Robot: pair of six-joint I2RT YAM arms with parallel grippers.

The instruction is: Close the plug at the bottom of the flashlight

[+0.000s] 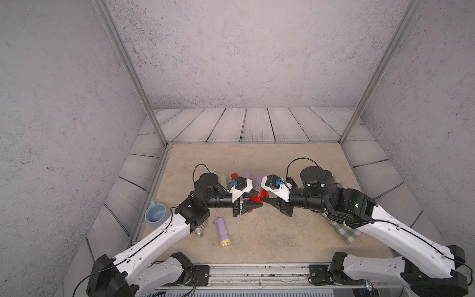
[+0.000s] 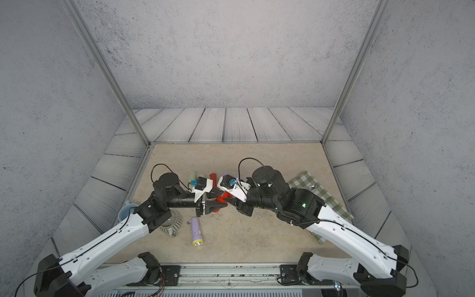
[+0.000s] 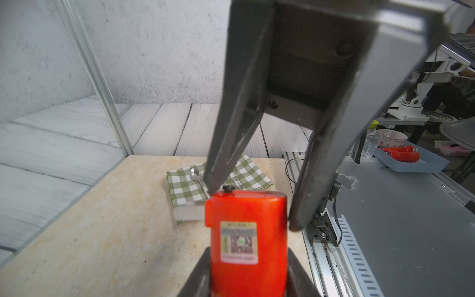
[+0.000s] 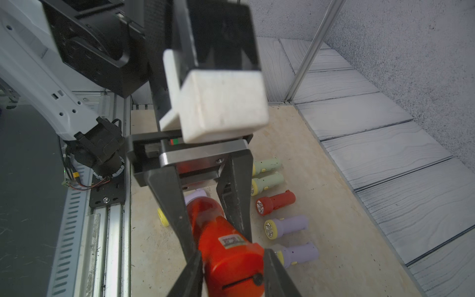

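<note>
A red flashlight (image 3: 247, 247) hangs above the table in my left gripper, which is shut on it. In the left wrist view its labelled side faces up front, with a small black piece on its top. My right gripper faces my left one, its two fingers parted round the flashlight's end, just above and beside the black piece. In the right wrist view the flashlight's end (image 4: 235, 274) has a dark slot and sits between the right fingertips. Whether they touch it is unclear.
Several flashlights (image 4: 274, 203) lie behind on the table (image 1: 282, 237), and a lilac one (image 1: 221, 230) near the front. A blue mug (image 1: 156, 215) and striped item stand left, a checked cloth (image 2: 311, 183) with a spoon right. The front middle is clear.
</note>
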